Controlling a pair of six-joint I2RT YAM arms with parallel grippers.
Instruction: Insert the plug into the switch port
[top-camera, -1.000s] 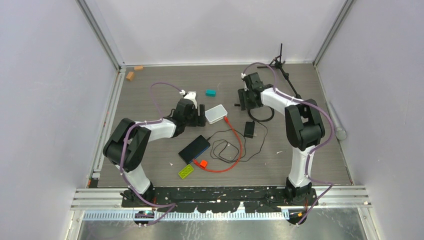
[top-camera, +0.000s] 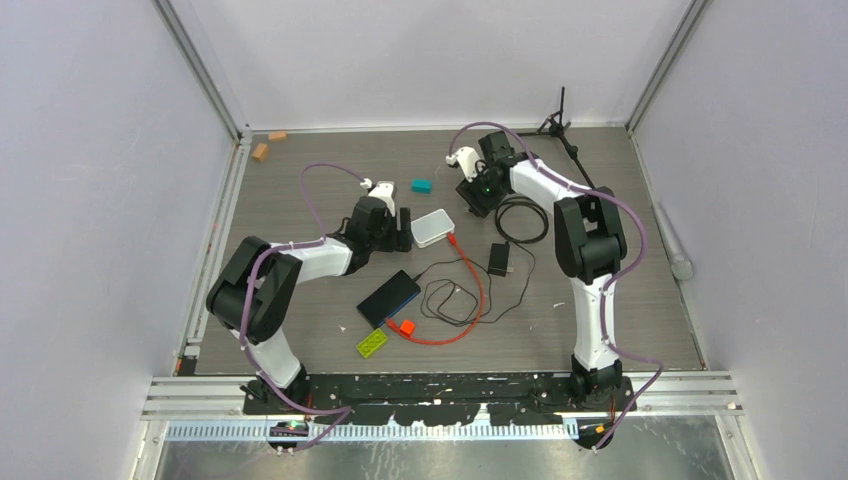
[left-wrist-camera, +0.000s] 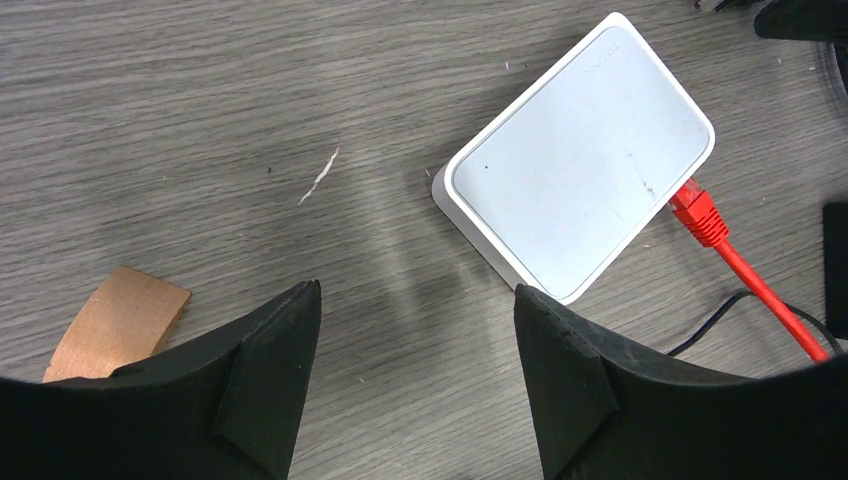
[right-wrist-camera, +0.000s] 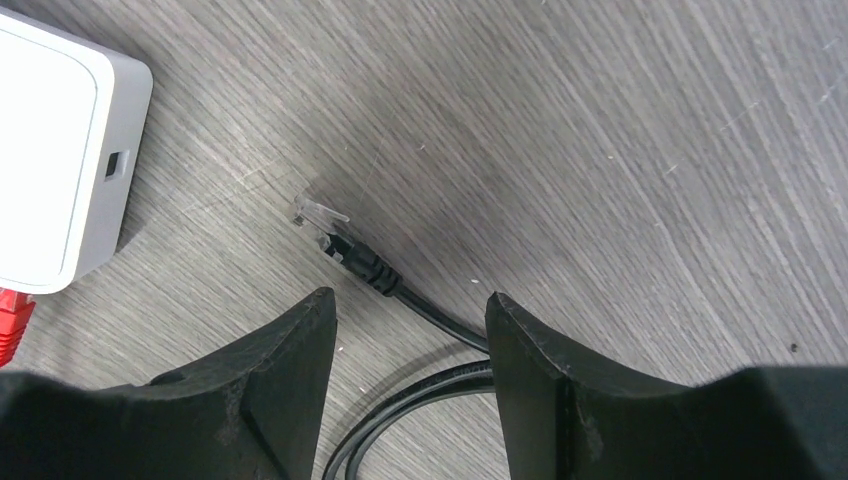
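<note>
A clear-tipped plug (right-wrist-camera: 360, 262) on a black cable lies on the table in the right wrist view, beyond my right fingertips and apart from them. My right gripper stands open above its cable, holding nothing. The white switch (top-camera: 432, 228) sits mid-table, with a small dark opening in its side (right-wrist-camera: 116, 165) facing toward the plug. A red connector (left-wrist-camera: 697, 210) is seated in another side of the switch. To the switch's left, my left gripper is open, its right fingertip overlapping the near corner of the switch in the left wrist view; contact cannot be judged.
The black cable's coil (top-camera: 522, 220) lies right of the switch. Below are a black adapter (top-camera: 499, 259), thin wires, a red cable (top-camera: 480, 290) and a black box (top-camera: 389, 298). A teal block (top-camera: 421, 186) sits behind; a tripod (top-camera: 562, 125) stands back right.
My right gripper has moved left and turned, coming over the plug end of the black cable. The left arm and the switch look still.
</note>
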